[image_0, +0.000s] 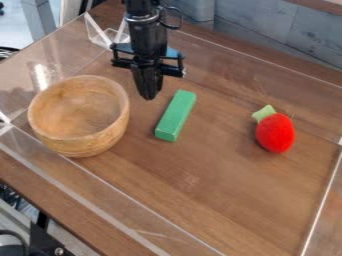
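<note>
The black gripper (148, 88) points down above the wooden table at the upper middle, between a wooden bowl (78, 115) and a green block (175, 115). Its fingertips are close together and shut, with nothing seen between them. The bowl sits at the left and looks empty. The green block lies lengthwise just right of it. A red strawberry-like object (274, 133) with a pale green top lies at the right.
The table (214, 200) is bare across the front and middle right. A low ledge runs along the back right, and the table's left edge passes near the bowl.
</note>
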